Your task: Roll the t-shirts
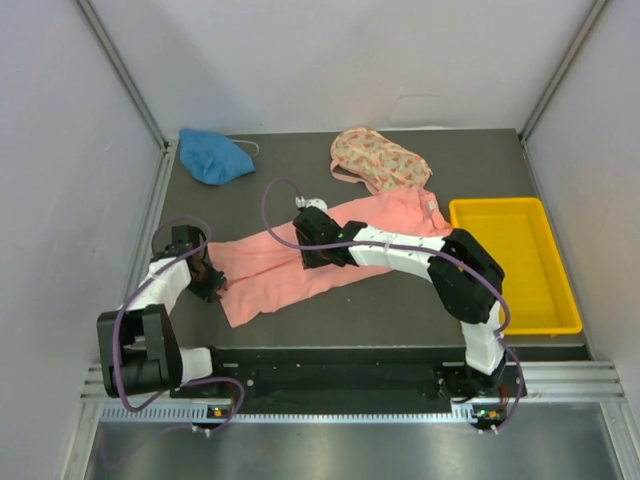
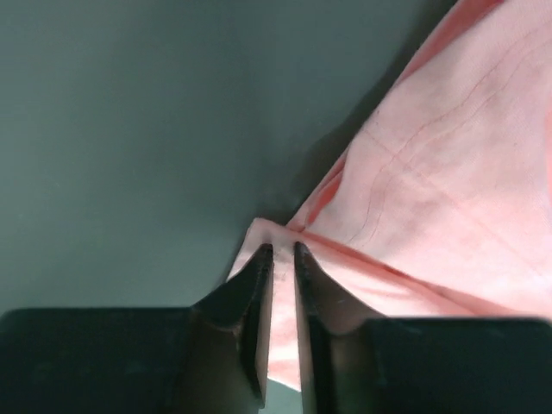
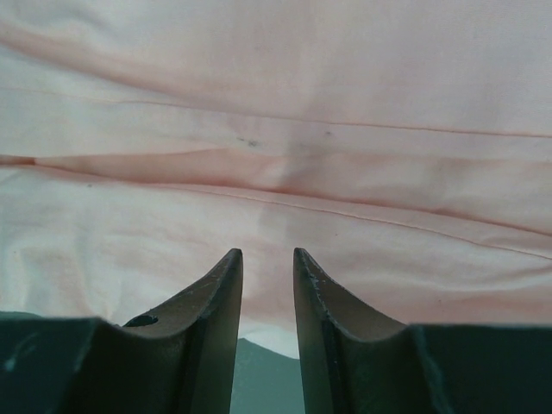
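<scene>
A pink t-shirt (image 1: 280,286) lies stretched slantwise across the dark table, folded into a long strip with a lengthwise seam between its layers. At its left end is my left gripper (image 1: 222,288); in the left wrist view its fingertips (image 2: 266,255) stand a narrow gap apart over the shirt's corner (image 2: 269,235). Whether cloth is pinched there cannot be made out. Over the middle of the strip hovers my right gripper, part open, with pink cloth visible below and nothing held. The right arm hides part of the shirt in the top view.
A yellow bin (image 1: 518,262) stands at the right edge. Along the back lie a blue bag (image 1: 213,157) and a patterned cloth bag (image 1: 380,160). Bare table (image 1: 330,320) shows in front of the shirt.
</scene>
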